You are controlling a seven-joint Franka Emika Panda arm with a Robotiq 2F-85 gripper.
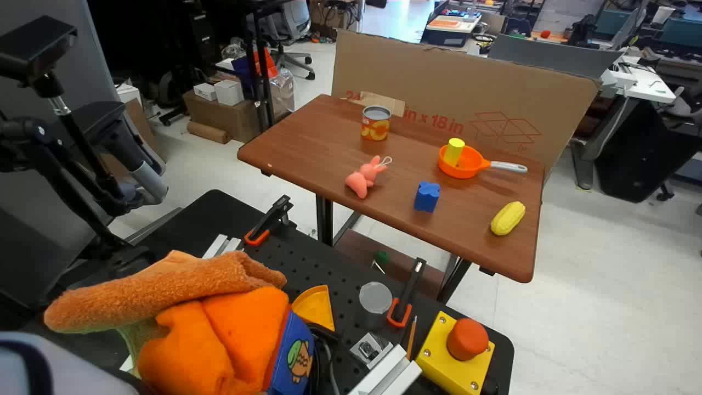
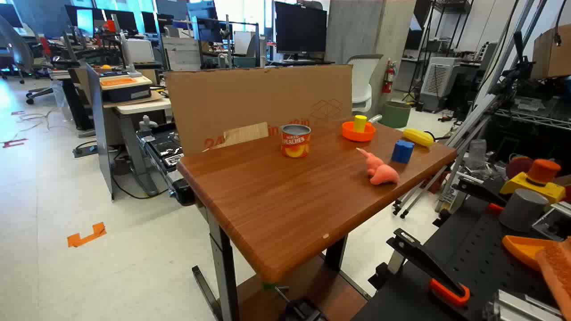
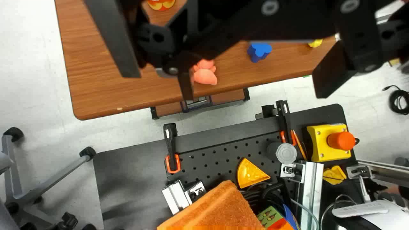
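Note:
My gripper stands open in the wrist view, its dark fingers wide apart with nothing held between them. Beyond it is the brown table with a pink rabbit toy [image 1: 366,176], a blue block [image 1: 426,197] and a yellow corn-like toy [image 1: 508,218] along the near side. Farther back, a peaches can [image 2: 295,141] stands upright. An orange toy pan [image 1: 458,170] with a grey handle holds an upright yellow cylinder [image 1: 454,151]. In the wrist view the gripper's dark body hides part of the table; I cannot make out the gripper in either exterior view.
A cardboard sheet [image 1: 454,92] stands along the table's far edge. Nearer lies a black perforated bench [image 3: 214,153] with clamps, orange cloth [image 1: 217,329], a yellow wedge [image 3: 251,173], and a red button on a yellow box [image 3: 320,143]. The table's left part is bare.

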